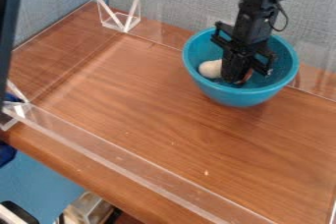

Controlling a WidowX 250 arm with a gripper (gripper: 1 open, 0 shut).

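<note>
A teal bowl (214, 89) rests on the wooden table at the back right. My black gripper (239, 63) reaches down inside it. A pale, cream-coloured object (210, 69) lies in the bowl just left of the gripper. The fingertips are low in the bowl and partly hidden, so whether anything is between them is hard to see; the gripper looks shut.
The wooden table (144, 130) is clear in the middle and front. Clear barriers run along its edges, with a white bracket (118, 17) at the back left corner. A grey wall stands behind.
</note>
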